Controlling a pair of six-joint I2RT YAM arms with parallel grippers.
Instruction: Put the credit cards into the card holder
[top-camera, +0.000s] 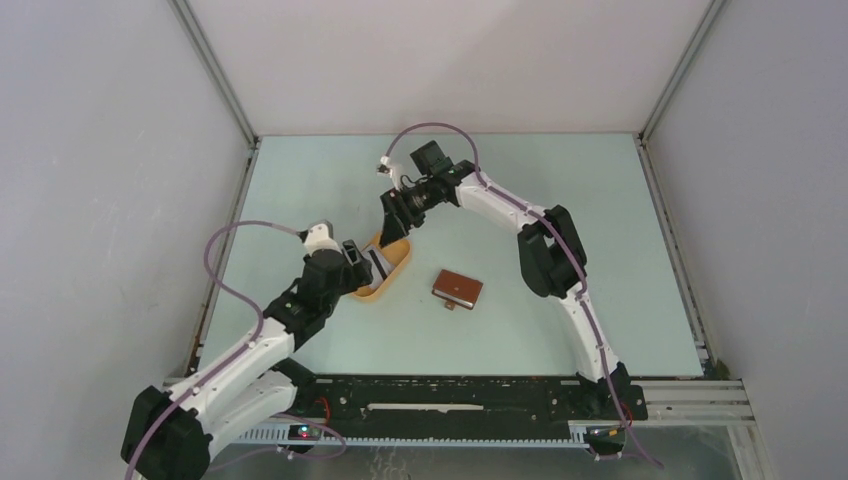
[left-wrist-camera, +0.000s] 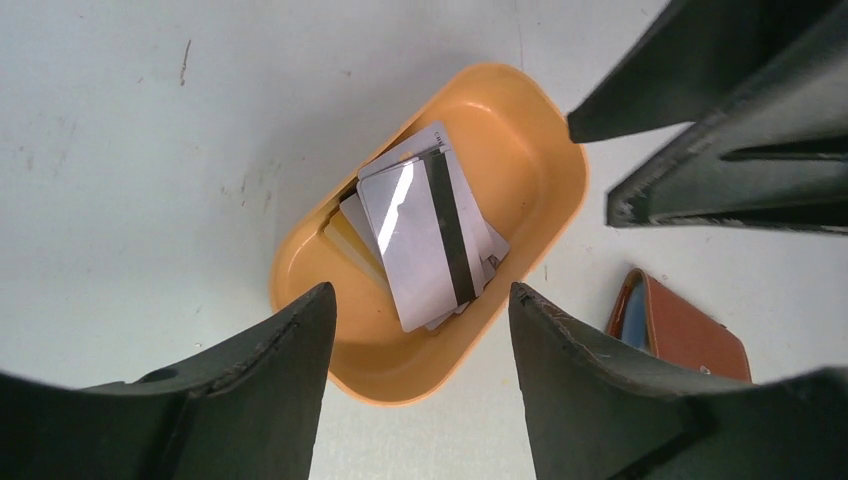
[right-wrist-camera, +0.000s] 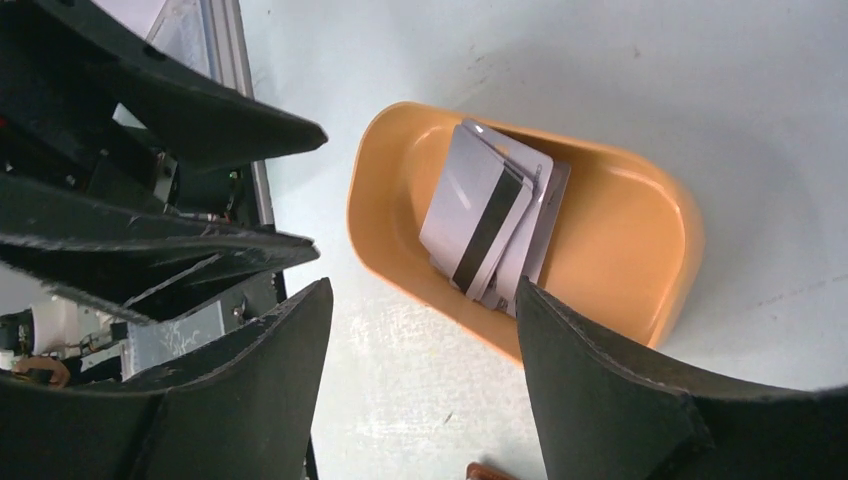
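Several credit cards (left-wrist-camera: 415, 240) lie in a loose stack inside an orange oval tray (left-wrist-camera: 520, 100); a white one with a black stripe is on top. Above the tray's near end my left gripper stands open, nothing between its fingers. My right gripper hangs over the tray's other end, its fingers apart and empty; one finger (right-wrist-camera: 590, 370) covers part of the tray rim in the right wrist view. The brown card holder (top-camera: 458, 288) rests on the table to the right of the tray, with a blue inside edge showing in the left wrist view.
Both grippers are close together over the tray, and the right fingers reach into the left wrist view. The white table (top-camera: 580, 290) is otherwise bare on the right side. Walls (top-camera: 130, 150) bound it left, right and behind.
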